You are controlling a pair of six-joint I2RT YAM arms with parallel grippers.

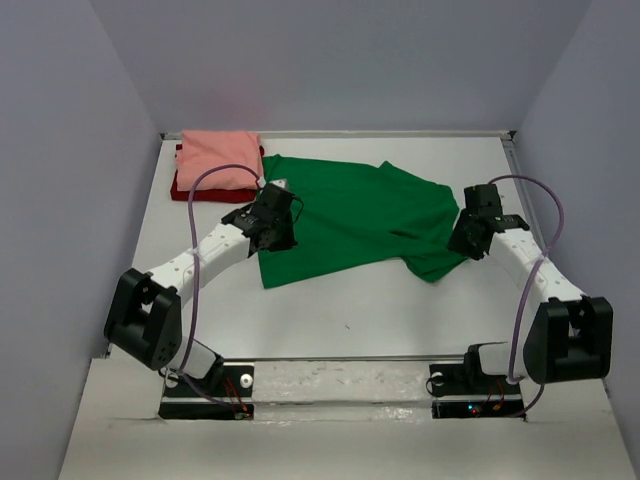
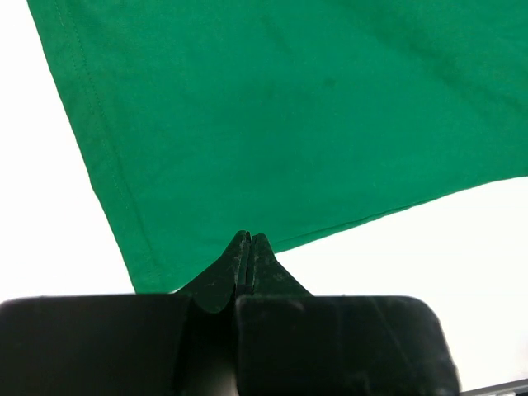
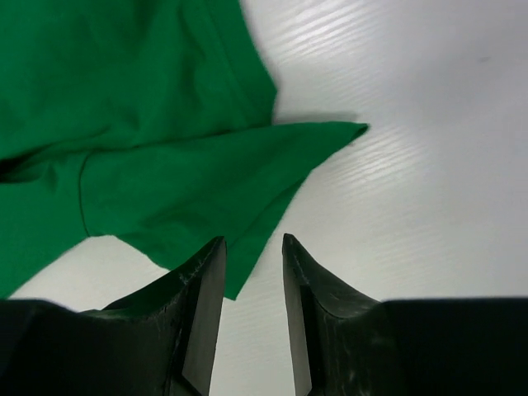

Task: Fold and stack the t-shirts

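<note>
A green T-shirt (image 1: 350, 215) lies spread over the middle of the table, its right part rumpled and folded over near a pointed flap. My left gripper (image 1: 288, 243) is shut, above the shirt's lower left area; in the left wrist view its tips (image 2: 252, 235) hang near the lower hem, nothing visible between them. My right gripper (image 1: 462, 250) is part open above the shirt's right-hand flap, its fingers apart with nothing between them in the right wrist view (image 3: 253, 247).
A folded pink T-shirt (image 1: 210, 155) lies on a red one (image 1: 180, 192) at the back left. Bare white table (image 1: 350, 320) shows along the front and right. Grey walls stand at the back and both sides.
</note>
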